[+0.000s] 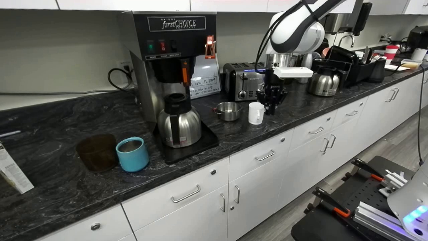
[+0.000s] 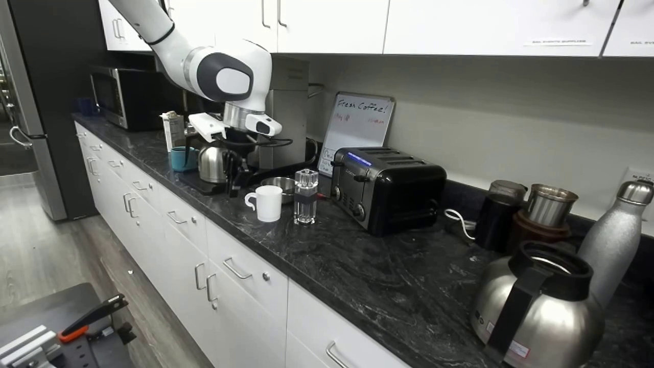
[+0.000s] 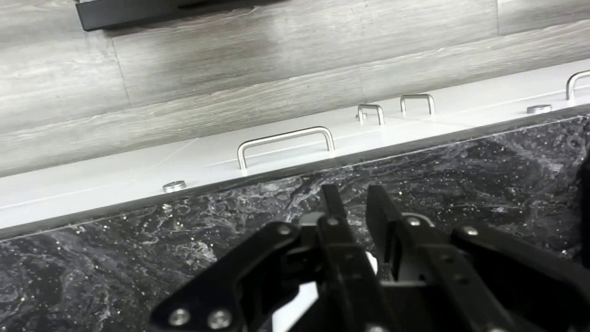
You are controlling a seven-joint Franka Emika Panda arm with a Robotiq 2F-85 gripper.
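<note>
A white mug [image 1: 255,113] stands upright on the dark counter, near its front edge. Its handle points to the left in exterior view 2, where the mug [image 2: 268,204] is fully visible. My gripper [image 1: 270,110] hangs fingers-down just right of the mug in exterior view 1. From the other side, the gripper [image 2: 233,189] appears left of the mug, close to its handle. The wrist view has the gripper shut, its black fingers close together with only a narrow gap; nothing is seen held at the tips. Patches of white show low behind the fingers.
A steel pot [image 1: 229,111] sits beside the mug, with a clear pillar-shaped container [image 2: 305,199] close by. Behind stand a toaster [image 2: 383,190] and a coffee maker [image 1: 142,68] with its carafe [image 1: 188,128]. A blue mug [image 1: 133,156] is farther left. Right of the container in exterior view 2 is the toaster.
</note>
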